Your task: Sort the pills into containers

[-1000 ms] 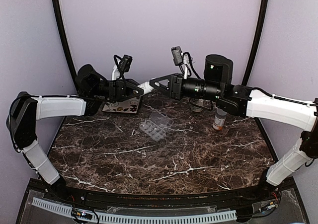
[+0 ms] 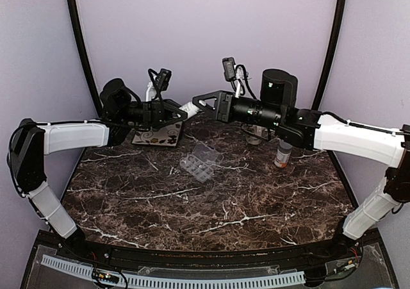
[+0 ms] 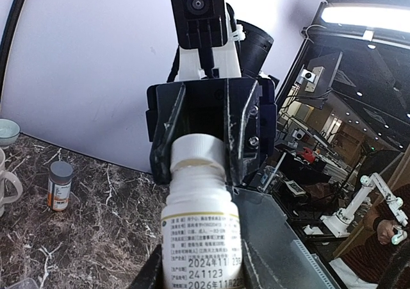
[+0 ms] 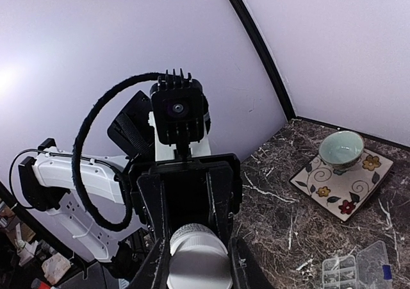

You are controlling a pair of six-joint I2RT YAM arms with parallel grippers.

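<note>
A white pill bottle (image 3: 202, 238) with a printed label is held in the air between my two arms. My left gripper (image 2: 183, 114) is shut around its body. At the other end, the right gripper (image 2: 201, 103) is shut on the ridged white cap (image 3: 198, 149), which appears to be still on the neck. The right wrist view shows the cap's smooth round end (image 4: 200, 266) between that gripper's fingers. Below on the table lies a clear compartment pill box (image 2: 196, 168), its lid (image 2: 208, 152) folded back. Whether pills lie in its compartments is too small to tell.
An orange-and-white bottle (image 2: 283, 154) with a grey cap stands at right, near a white mug (image 3: 8, 185). A flowered square tray (image 4: 325, 201) carrying a pale green bowl (image 4: 341, 149) sits at the back left. The marble table's front half is clear.
The right gripper and its wrist have shifted very slightly at the cap. My left arm and the bottle look almost still, and the pill box has not moved.
</note>
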